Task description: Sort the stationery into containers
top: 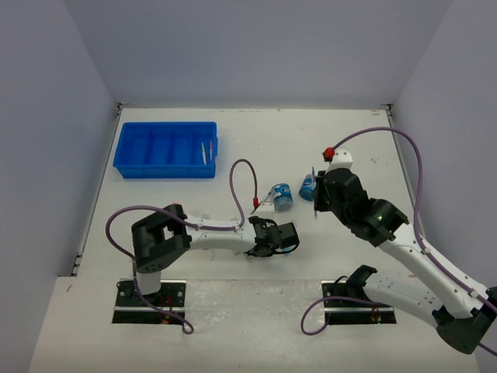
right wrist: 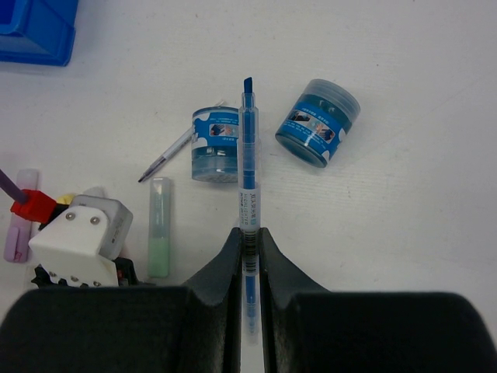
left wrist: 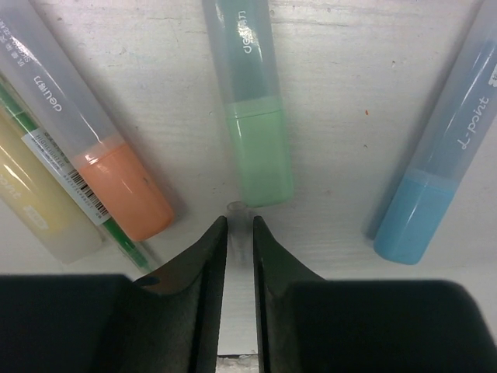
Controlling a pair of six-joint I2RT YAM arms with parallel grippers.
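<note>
In the right wrist view my right gripper is shut around a slim blue pen [right wrist: 248, 148], raised above the table with its blue tip pointing away. My left gripper is low among the markers, its fingers close together with a small clear piece [left wrist: 237, 208] between them; what that belongs to is hidden. Just beyond its tips lies a green-capped marker [left wrist: 262, 155]. An orange-capped marker [left wrist: 128, 190], a green pen [left wrist: 93, 198] and a yellow marker [left wrist: 39, 198] lie to the left, a blue marker [left wrist: 415, 217] to the right.
A blue divided bin [top: 140, 172] stands at the back left, with pens in its right compartment. Two blue-labelled jars [right wrist: 214, 144] [right wrist: 318, 124] lie near mid-table, a grey pen [right wrist: 167, 155] beside one. The back right of the table is clear.
</note>
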